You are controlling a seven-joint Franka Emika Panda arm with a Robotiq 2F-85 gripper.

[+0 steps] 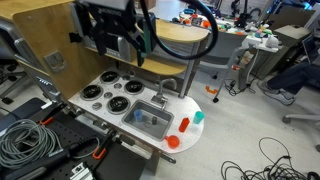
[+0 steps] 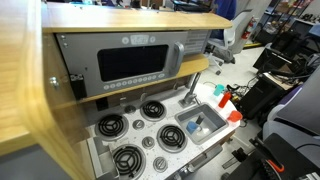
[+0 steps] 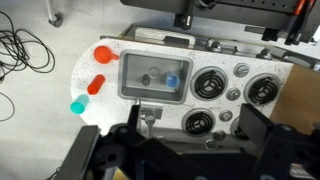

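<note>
My gripper hangs high over the toy kitchen, its dark fingers spread wide at the bottom of the wrist view. Nothing shows between them except the counter far below. Inside the grey sink (image 1: 155, 126) sits a small blue cup (image 3: 172, 81), along with a small dark item. To the sink's side on the white counter lie a red block (image 3: 96, 84), a round orange-red piece (image 3: 106, 54) and a turquoise cup (image 3: 79, 104). In exterior view 1 the dark arm crosses the top of the picture, and its fingers are hard to make out.
A faucet (image 1: 163, 88) rises behind the sink. Several black burners (image 2: 153, 110) fill the other side of the counter. Behind and above stand a microwave (image 2: 130, 62) and a wooden shelf (image 2: 150, 20). Coiled cables (image 1: 25, 143) lie at the front left.
</note>
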